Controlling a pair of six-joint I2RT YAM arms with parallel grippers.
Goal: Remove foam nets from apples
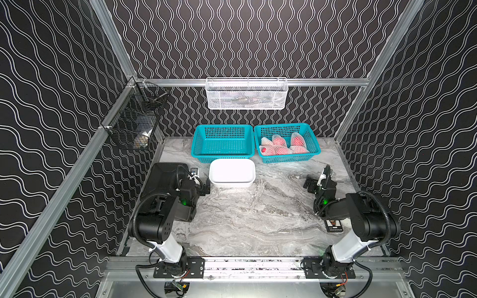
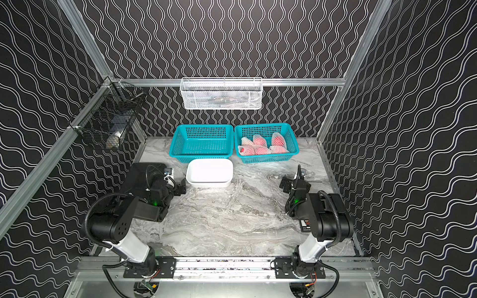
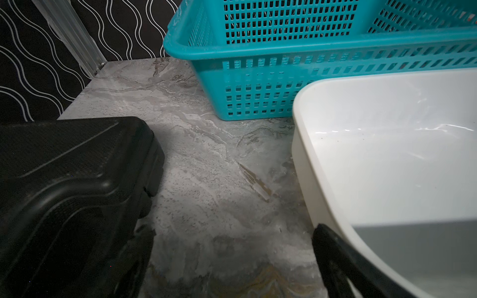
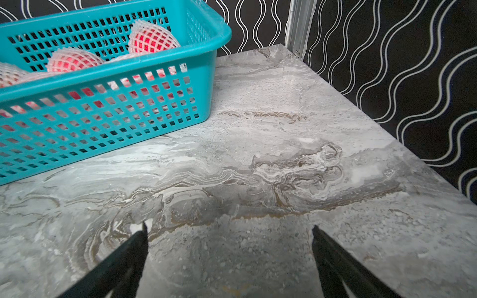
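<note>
Several red apples, each in a white foam net (image 1: 298,140), lie together in the right teal basket (image 1: 312,155). The left teal basket (image 1: 196,144) beside it is empty. In front of that one stands an empty white tub (image 1: 232,183). My left gripper is open just left of the tub, its right finger (image 3: 330,248) close by the tub's wall. Over bare tabletop, my right gripper is also open with nothing between its fingers, in front of the right basket and to its right.
A black case (image 3: 74,164) lies at the left edge, close to my left arm. White (image 1: 247,99) and black (image 1: 131,124) wire baskets hang on the frame. A small dark card-like item (image 1: 334,226) lies under the right arm. The table's middle (image 1: 258,218) is clear.
</note>
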